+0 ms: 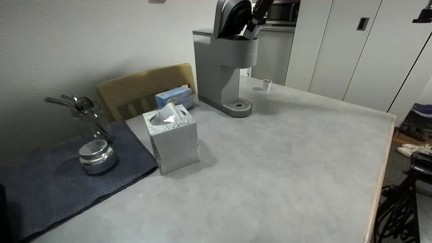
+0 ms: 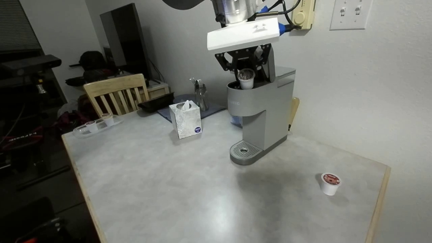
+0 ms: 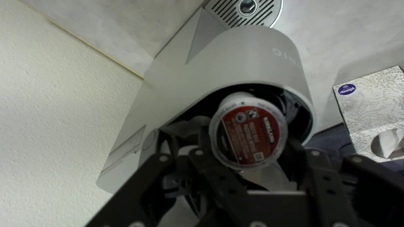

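Note:
The grey coffee machine (image 2: 259, 97) stands on the table with its lid (image 1: 237, 18) raised. My gripper (image 2: 245, 71) is shut on a white coffee pod (image 2: 246, 83), low at the open top of the machine. From the wrist view, the pod's red-labelled lid (image 3: 250, 134) faces the camera, tilted over the dark pod opening (image 3: 299, 113). The pod's lower part is hidden behind the machine's front rim, so how deep it sits cannot be told. A second pod (image 2: 330, 183) stands upright on the table, apart from the machine.
A tissue box (image 1: 174, 139) and a blue box (image 1: 174, 97) are near the machine. A jar of utensils (image 1: 92, 121) and a silver-lidded jar (image 1: 97, 156) rest on the dark mat (image 1: 48, 178). More pods lie on a clear tray (image 2: 97, 126). The table's middle is clear.

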